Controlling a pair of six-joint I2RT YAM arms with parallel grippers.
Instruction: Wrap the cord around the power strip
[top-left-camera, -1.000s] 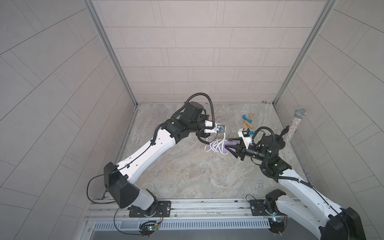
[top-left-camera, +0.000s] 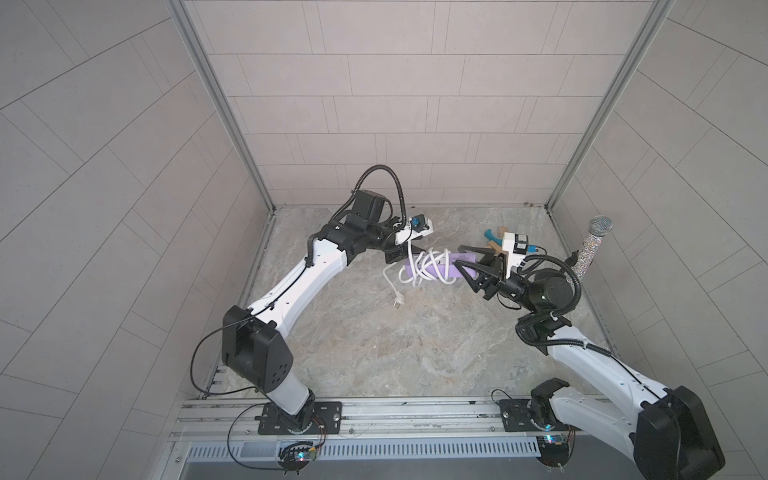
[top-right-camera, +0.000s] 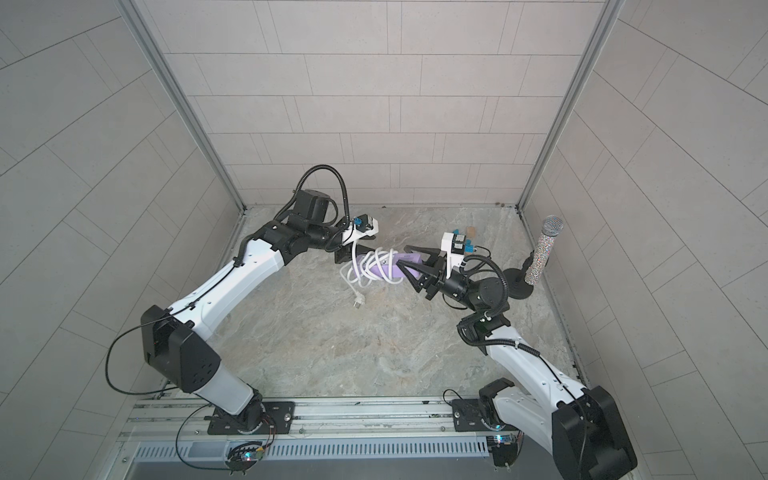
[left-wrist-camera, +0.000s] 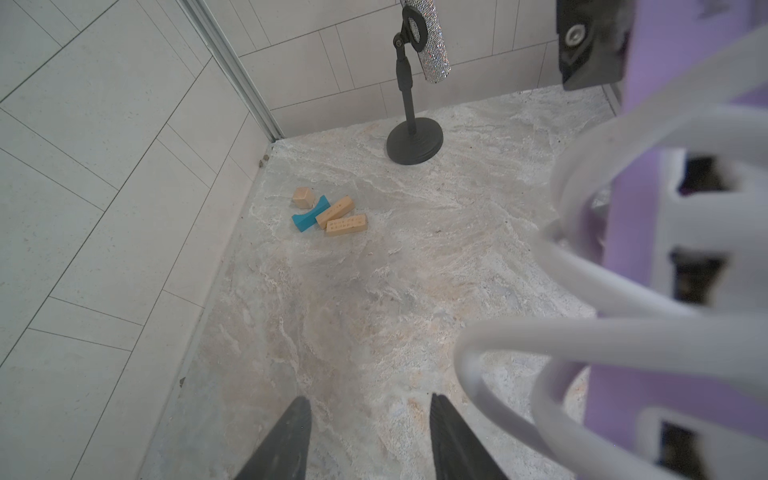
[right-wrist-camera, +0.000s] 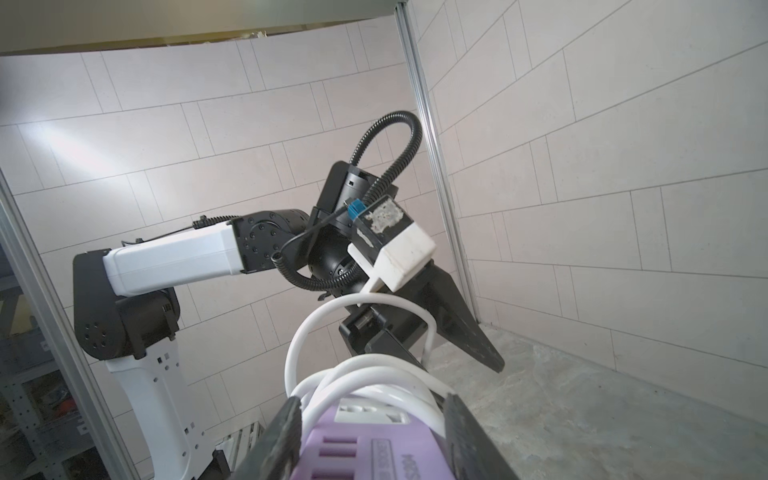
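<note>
The purple power strip (right-wrist-camera: 376, 452) hangs above the table with white cord (top-left-camera: 438, 264) looped several times around it. My right gripper has it between the fingers at its right end. My left gripper is beside the other end; in the left wrist view its fingers stand apart with nothing visible between them, and the loops and strip fill the right of that view. The white plug (top-right-camera: 358, 300) dangles below the strip. In the right wrist view a cord strand rises over the left gripper's body.
A microphone on a stand (left-wrist-camera: 414, 140) is at the right wall. Wooden blocks (left-wrist-camera: 345, 225) and a blue piece (left-wrist-camera: 308, 216) lie at the back right. The table's middle (top-left-camera: 400, 344) is clear.
Both arms have risen with the power strip and cord. My left arm has moved back and slightly left, and the plug has swung left below the strip.
</note>
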